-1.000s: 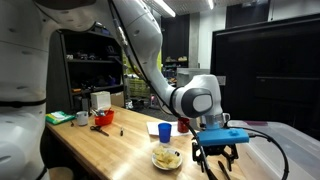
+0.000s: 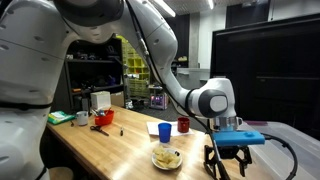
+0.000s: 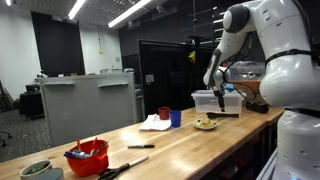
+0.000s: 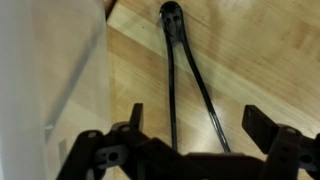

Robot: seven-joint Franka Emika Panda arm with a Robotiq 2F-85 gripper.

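In the wrist view a pair of black tongs (image 4: 172, 80) lies on the wooden table, its joined end at the top and its two arms spreading downward. My gripper is open above the tongs, with one finger on each side of them. The tongs' lower ends run out of sight between the fingers. Exterior view 1 shows the gripper (image 2: 227, 160) pointing down over the right end of the table. From the other side, the gripper (image 3: 221, 104) appears just above the dark tongs (image 3: 222, 115).
Beside the gripper stands a translucent bin (image 3: 208, 101), its wall (image 4: 70, 80) close on the left. Nearby are a plate of food (image 2: 167, 157), a blue cup (image 2: 165, 131) and a red cup (image 2: 183, 125). A red basket (image 3: 87, 160) stands at the far end.
My gripper has shifted a little to the right in exterior view 1, its fingers still apart. The plate and cups have not moved.
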